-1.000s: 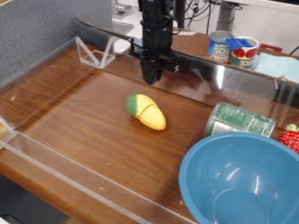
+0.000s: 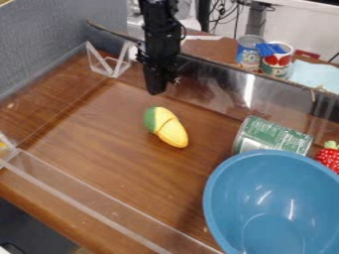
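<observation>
The black gripper hangs from the arm at the top middle, low by the clear back wall of the tray, above and behind a yellow toy corn with a green husk. It looks shut, with nothing visible between its fingers, though the tips are dark and small. The corn lies apart from it on the wooden floor.
A blue bowl fills the lower right, beside a lying green can and a red strawberry. Clear walls edge the tray. Two upright cans stand behind it. The left floor is mostly free.
The gripper has shifted slightly to the left, away from where it was a second ago. The objects in the tray have not moved.
</observation>
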